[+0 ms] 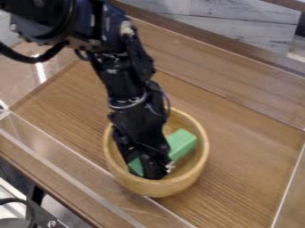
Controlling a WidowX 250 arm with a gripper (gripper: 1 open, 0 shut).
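Observation:
A round tan bowl [191,170] stands on the wooden surface near its front edge. In it lies a green block [181,142], partly hidden by my black gripper [154,162], which reaches down into the bowl over the block. The fingers are dark and crowded against the block, which appears to be held between them; their tips are hard to make out.
The bare wooden surface [244,134] is clear to the right and at the left. A raised wooden edge runs along the back, with grey planks beyond. A clear strip runs along the front left, with dark cables below it.

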